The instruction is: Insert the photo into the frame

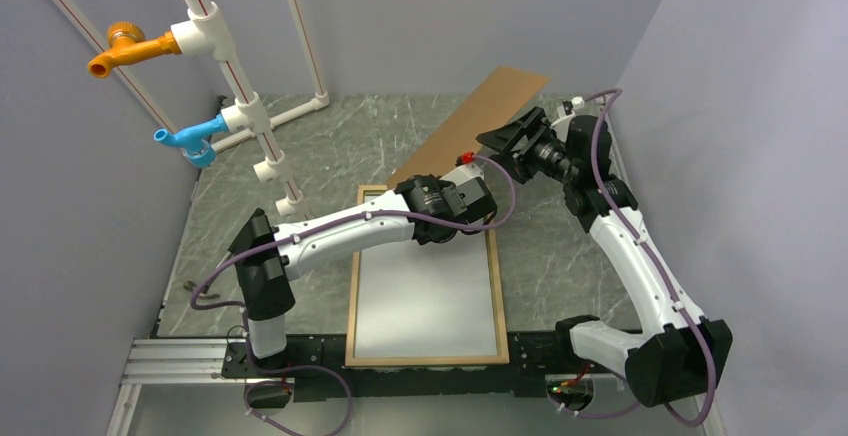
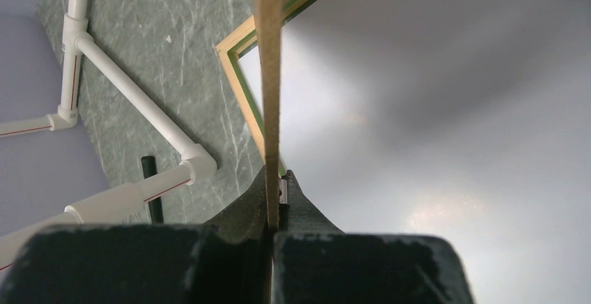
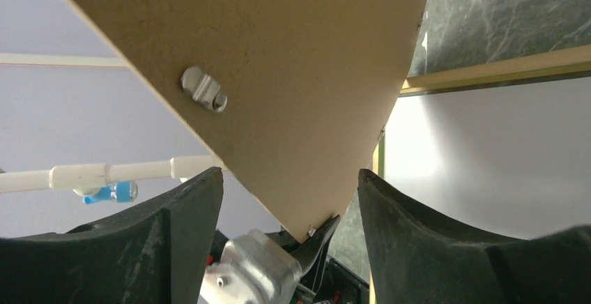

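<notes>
In the top view a brown board slants up beyond the far end of the wooden frame. My left gripper is shut on this board, which the left wrist view shows edge-on as a thin brown strip. The frame lies flat, with a pale sheet inside its border. My right gripper is open beside the board's right side; in the right wrist view the board's brown face shows beyond and between the parted fingers. Whether either finger touches it, I cannot tell.
A metal clip sits on the board's face. White pipes with an orange tap and a blue tap stand at the left. Bare grey marble lies right of the frame.
</notes>
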